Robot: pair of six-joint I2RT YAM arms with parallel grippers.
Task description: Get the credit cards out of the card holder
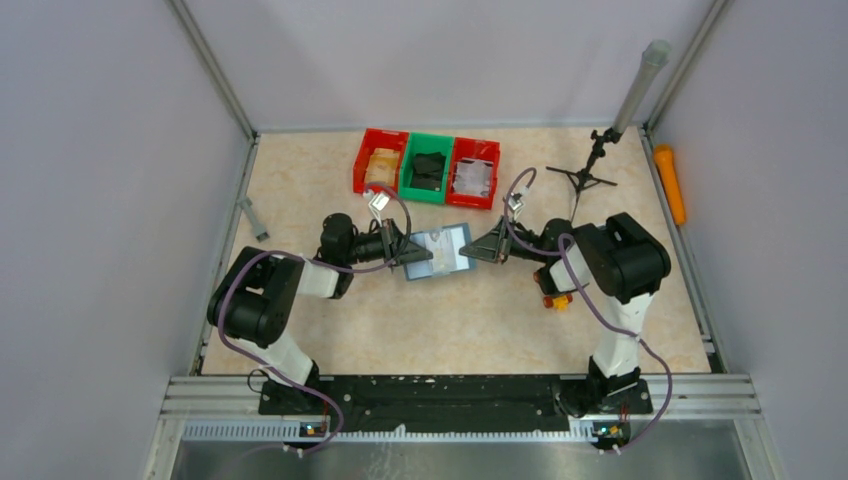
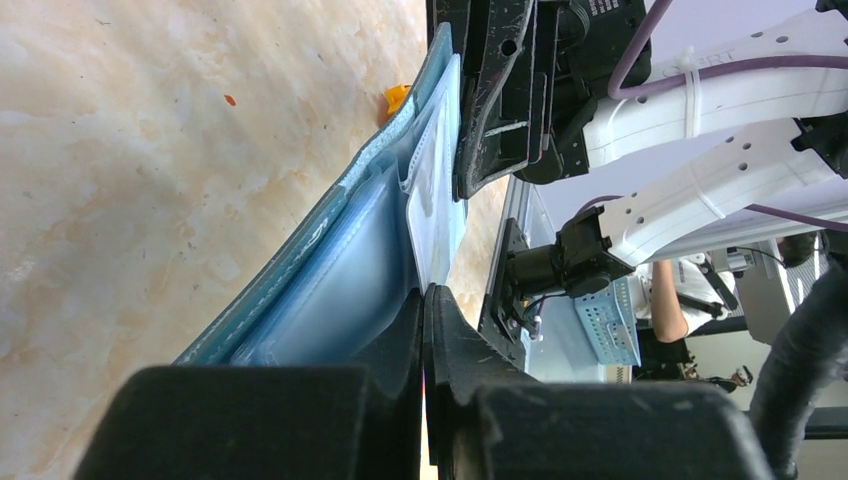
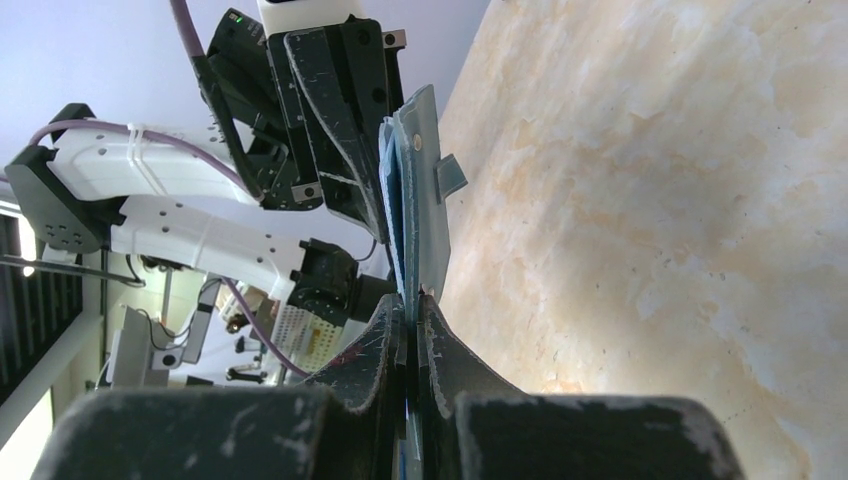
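A blue card holder (image 1: 440,254) is held upright-edged between my two grippers, with pale inner sleeves showing in the left wrist view. My left gripper is shut on the edge of a white card. My right gripper is shut on the holder's edge (image 3: 425,190), which stands as a thin stack of layers. A white card is visible at the holder's inner sleeve, its end at my left fingertips.
Red, green and red bins (image 1: 426,194) with contents stand at the back. A tripod (image 1: 590,170) is at the back right, an orange tube (image 1: 669,185) at the right edge, and a small orange toy (image 1: 560,303) under the right arm. The front middle is clear.
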